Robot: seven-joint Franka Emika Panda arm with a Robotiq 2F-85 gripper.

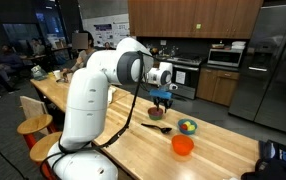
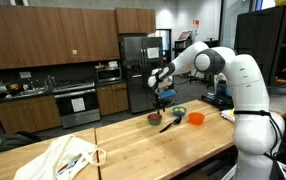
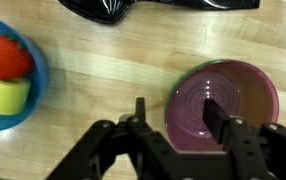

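In the wrist view an empty maroon bowl (image 3: 198, 90) with a green edge lies under my gripper. The fingers are open, with nothing held between them. One finger (image 3: 137, 114) appears outside the bowl's left rim and the other over its inside; whether they reach below the rim cannot be told. From the first exterior view, my gripper (image 1: 163, 100) hangs at the bowl (image 1: 155, 113). The second exterior view shows the same bowl (image 2: 155, 117) on the table, below the hand.
A blue bowl (image 1: 188, 127) holds a toy strawberry (image 3: 7, 57) and a yellow-green piece (image 3: 7, 95). Near it are an orange bowl (image 1: 182, 146) and a black utensil (image 1: 158, 127). Bare tabletop (image 1: 218, 155) extends to the right; stools (image 1: 33, 126) stand beyond the left edge.
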